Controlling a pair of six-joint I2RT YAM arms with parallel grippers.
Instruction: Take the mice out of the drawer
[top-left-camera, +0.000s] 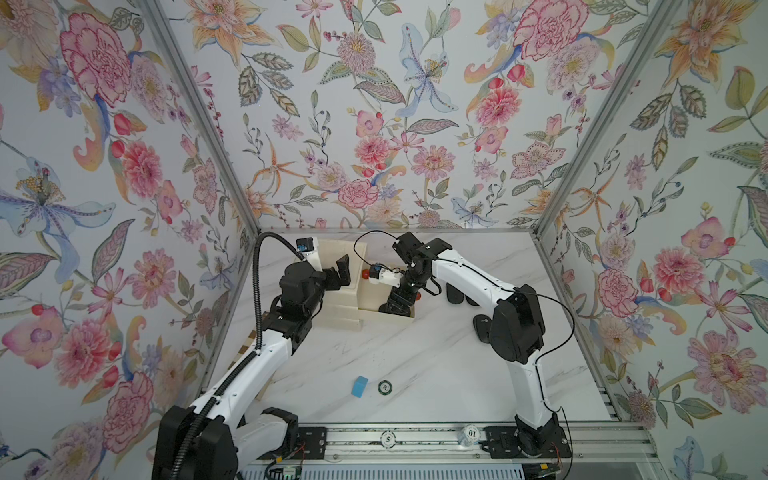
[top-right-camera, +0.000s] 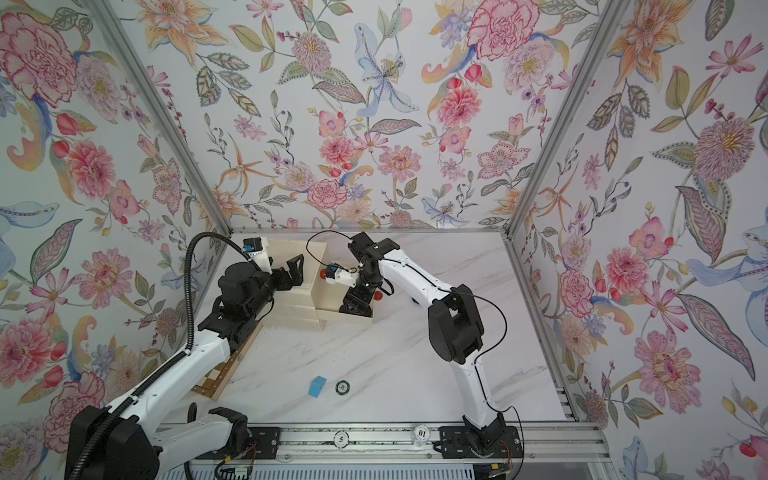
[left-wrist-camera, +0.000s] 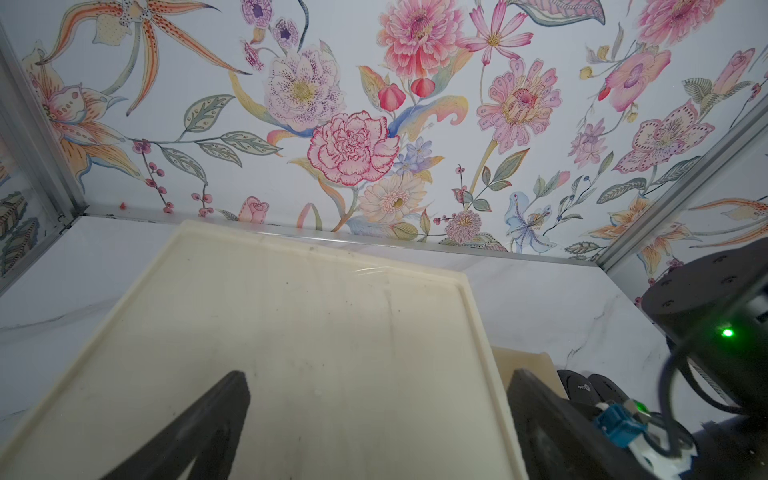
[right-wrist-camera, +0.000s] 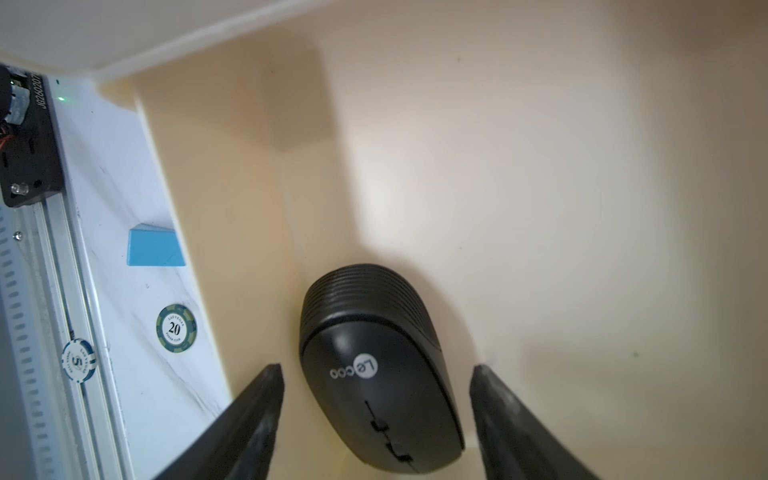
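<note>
A black mouse (right-wrist-camera: 376, 360) lies in the open cream drawer (right-wrist-camera: 520, 200), close to its front wall. My right gripper is low over it, open, with one finger on each side of the mouse's body; contact cannot be made out. Outside the drawer, on the table to the right, are other black mice (top-left-camera: 481, 326), partly covered by my right arm in the top left view. My left gripper stands open over the top of the cream cabinet (left-wrist-camera: 320, 336), nothing between its fingers.
A blue block (top-left-camera: 359, 386) and a round chip (top-left-camera: 385, 387) lie on the table in front of the drawer. One red round thing sits in the drawer, at its back left, and another beside the drawer, to its right. The front right of the table is clear.
</note>
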